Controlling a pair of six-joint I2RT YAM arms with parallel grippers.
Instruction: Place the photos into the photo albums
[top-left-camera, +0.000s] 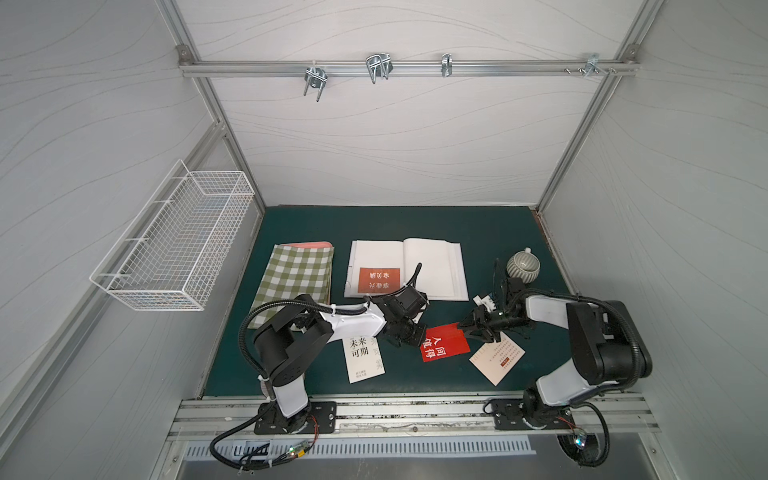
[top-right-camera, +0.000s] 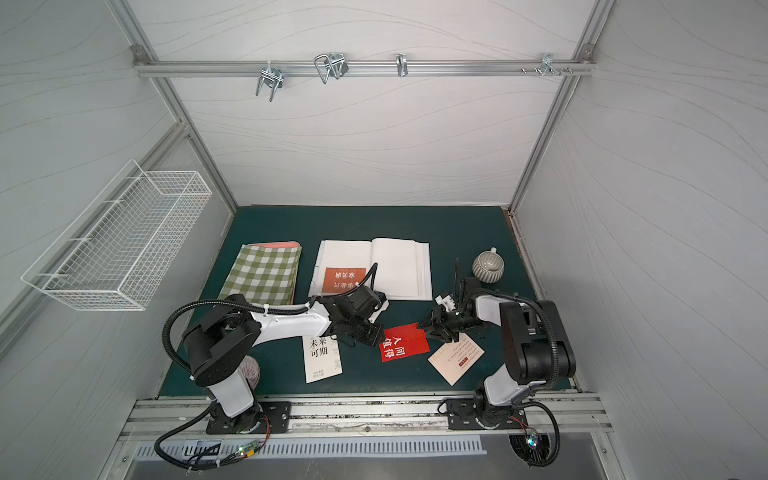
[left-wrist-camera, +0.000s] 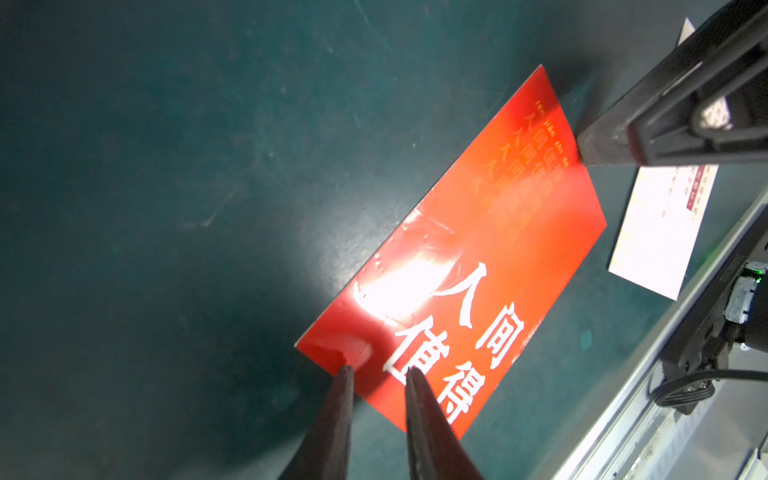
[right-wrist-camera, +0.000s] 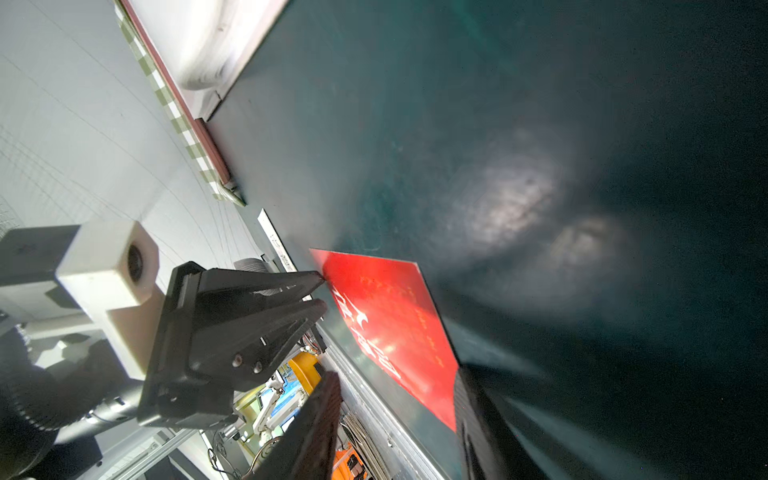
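The red photo (left-wrist-camera: 496, 240) lies on the table between my grippers. My left gripper hangs over its near left end, fingers part open in the left wrist view, nothing visibly held. My right gripper stands open at the photo's right end, close to its edge. An open album (top-left-camera: 432, 268) lies behind, with an orange-red photo (top-left-camera: 378, 279) on its left page. A white photo (top-left-camera: 364, 360) lies below my left arm and a pale photo (top-left-camera: 497, 358) below my right gripper.
A green checked cloth (top-left-camera: 288, 280) on a pink item lies at the left. A striped pot (top-left-camera: 523, 265) stands at the right behind my right arm. A wire basket (top-left-camera: 172, 240) hangs on the left wall. The back of the table is otherwise clear.
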